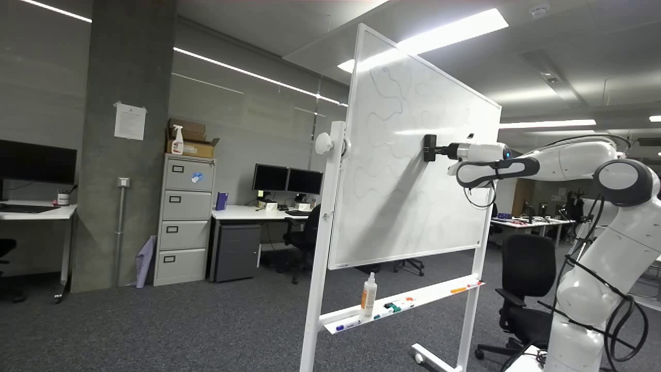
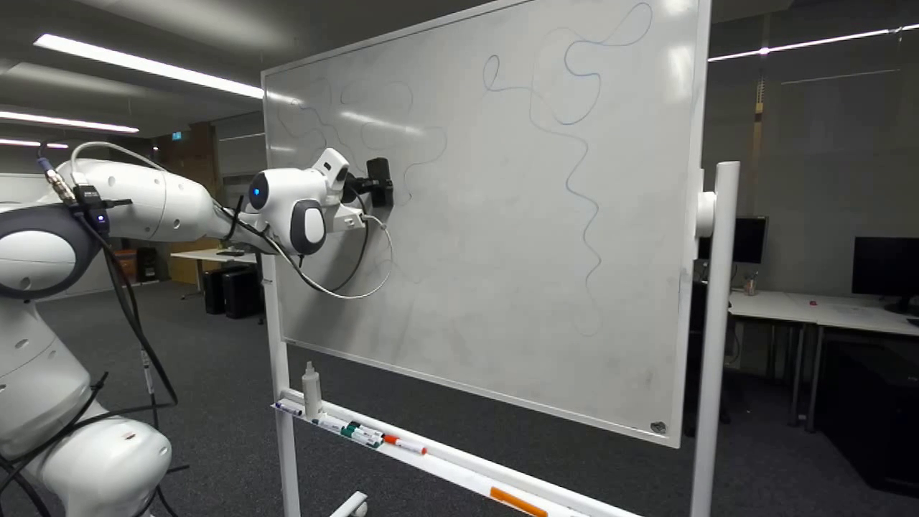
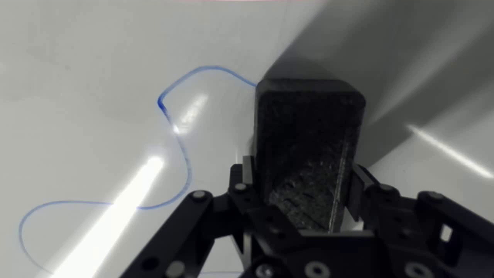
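Observation:
A black block-shaped eraser (image 3: 308,139) is clamped between the two fingers of my gripper, which is shut on it. In exterior view 1 the eraser (image 1: 429,148) is up against the whiteboard (image 1: 384,204), right of its middle; whether its whole face touches cannot be told. From the other side, the eraser (image 2: 380,182) appears on the left part of the board (image 2: 482,284). A blue wavy line (image 3: 187,162) runs up to the eraser's left side in the wrist view. More faint lines (image 2: 594,215) cross the board.
Below the board, a tray (image 1: 434,294) holds a spray bottle (image 1: 368,296), several markers and an orange item (image 2: 517,501). An office chair (image 1: 528,273) stands near the arm's base. The board's lower part is unobstructed.

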